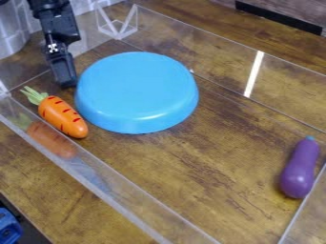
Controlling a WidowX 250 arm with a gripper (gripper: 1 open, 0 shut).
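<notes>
A blue round dish, bottom up or lid-like point(136, 91), lies on the wooden board. An orange toy carrot with a green top point(61, 116) sits at its left, and a purple toy eggplant point(299, 168) lies at the far right. The black gripper point(60, 74) is low at the upper left, beside the dish's left edge and above the carrot; its fingers are dark and small, so whether they are open or shut is unclear.
Clear plastic walls point(114, 195) border the board along the lower left and right. The middle and upper right of the board are bare. A blue object point(6, 229) is at the bottom-left corner, outside the wall.
</notes>
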